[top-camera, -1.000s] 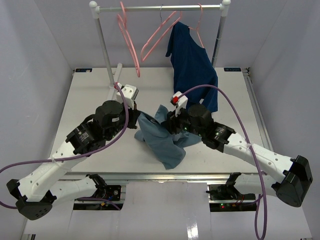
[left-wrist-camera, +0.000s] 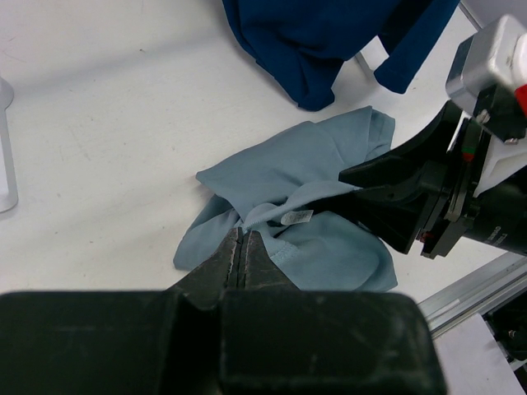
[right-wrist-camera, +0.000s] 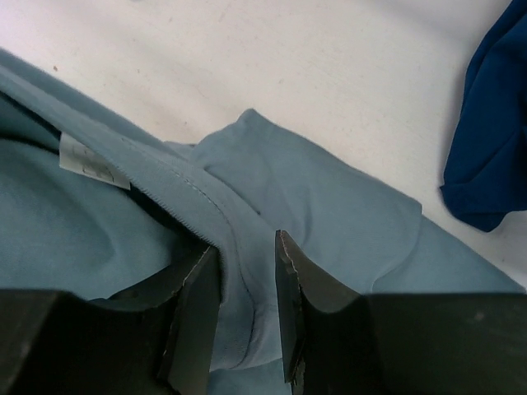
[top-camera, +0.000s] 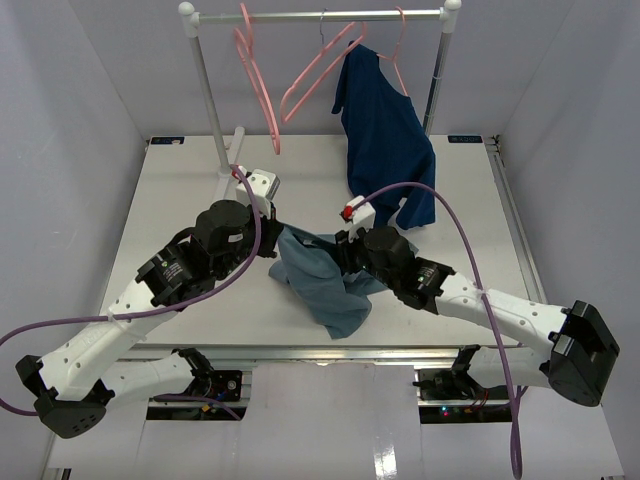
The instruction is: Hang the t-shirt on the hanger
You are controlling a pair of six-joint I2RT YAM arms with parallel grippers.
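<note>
The grey-blue t-shirt lies bunched on the table, one edge lifted toward my left gripper. In the left wrist view that gripper has its fingertips together, pinching the ribbed edge, near a white label. My right gripper is down at the shirt's right part; in the right wrist view its fingers straddle the fabric near the collar band, visibly apart. Pink hangers hang empty on the rail.
A dark navy garment hangs from a pink hanger at the back right, reaching down to the table. Free table lies to the left; the rack's foot stands at the back left.
My right gripper has moved slightly left and lower toward the front along the shirt; the shirt's back part has shifted. My left gripper is nearly unmoved.
</note>
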